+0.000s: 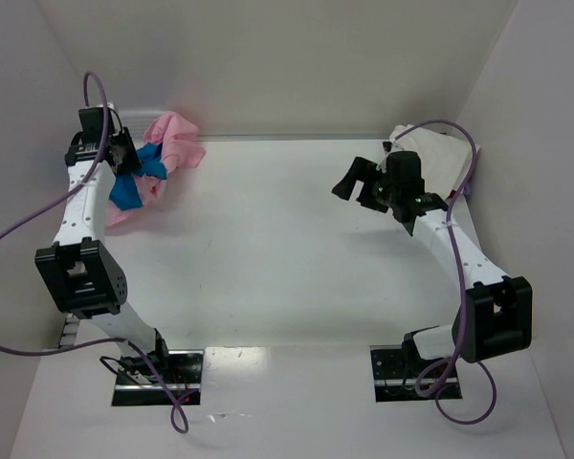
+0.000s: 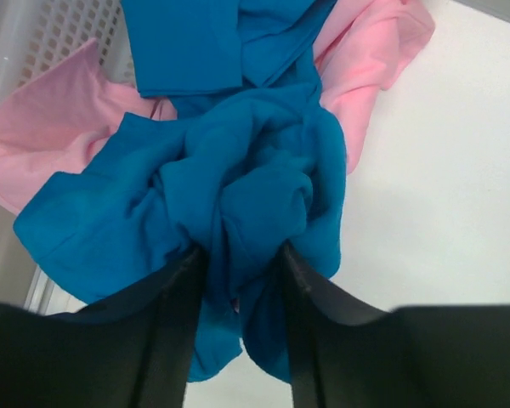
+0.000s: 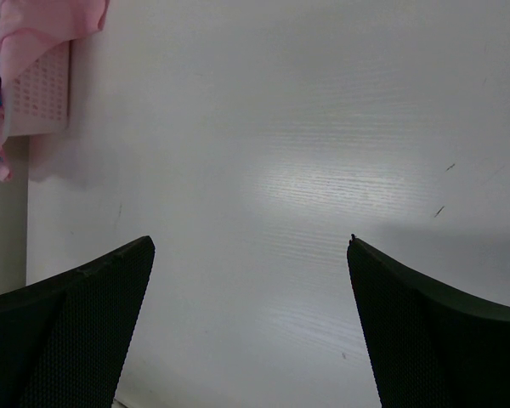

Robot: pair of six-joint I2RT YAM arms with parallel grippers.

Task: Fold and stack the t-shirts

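Note:
A crumpled blue t-shirt (image 2: 238,183) lies over a pink t-shirt (image 2: 51,140) in the white basket at the back left. Over that pile stands my left gripper, its fingertips part way apart with a bunched fold of blue cloth between them. Whether they grip it cannot be told. Over the right side of the table, my right gripper (image 1: 354,182) is open and empty; bare table shows between its fingers in the right wrist view. A folded white cloth (image 1: 435,153) lies in the back right corner, partly behind the right arm.
The perforated white basket (image 2: 68,42) holding the shirts sits near the left and back walls, with pink cloth (image 1: 182,139) draping over its side. The table's middle (image 1: 258,239) is bare and free.

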